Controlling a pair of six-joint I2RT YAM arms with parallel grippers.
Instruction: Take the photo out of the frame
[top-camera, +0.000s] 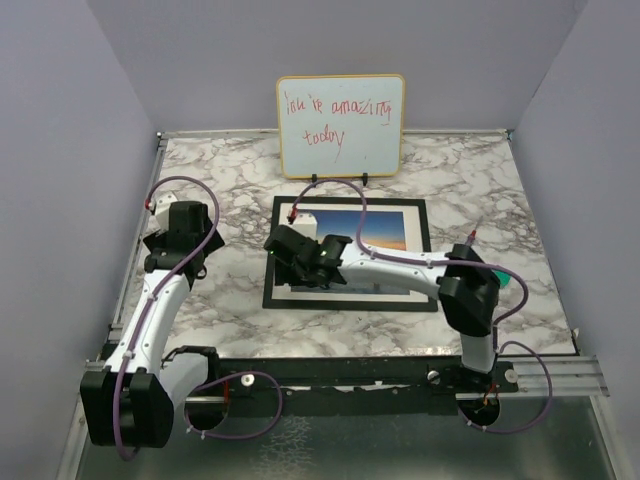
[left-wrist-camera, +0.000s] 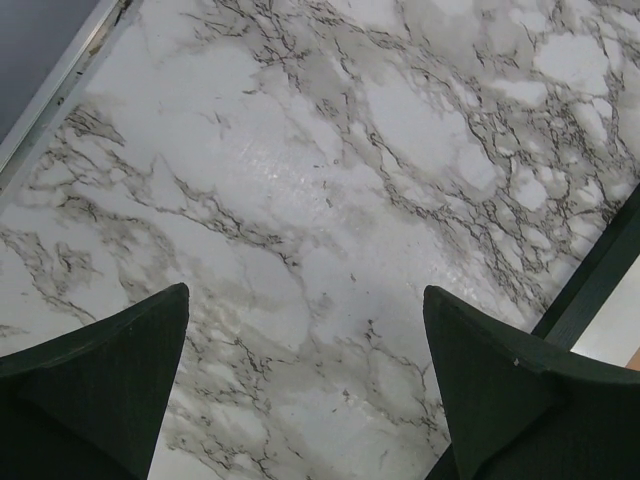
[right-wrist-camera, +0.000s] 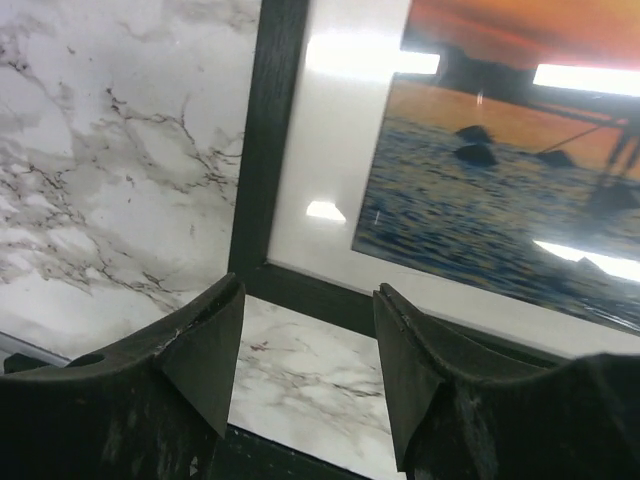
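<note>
The black picture frame (top-camera: 430, 225) lies flat on the marble table, its sunset photo (top-camera: 350, 225) inside a white mat (top-camera: 416, 240). My right arm reaches across and hides much of the photo. In the right wrist view the frame's near left corner (right-wrist-camera: 262, 275) shows just past the part-open right gripper, with nothing between its fingers. Light reflects off the surface over the photo (right-wrist-camera: 490, 210). Left of the frame, my left gripper is wide open over bare marble; one frame edge (left-wrist-camera: 590, 280) shows beyond its right finger.
A whiteboard (top-camera: 341, 125) with red handwriting stands behind the frame. A green item (top-camera: 501, 279) and a small red-tipped thing (top-camera: 471, 238) lie at the right. Marble is clear left of the frame and along the front.
</note>
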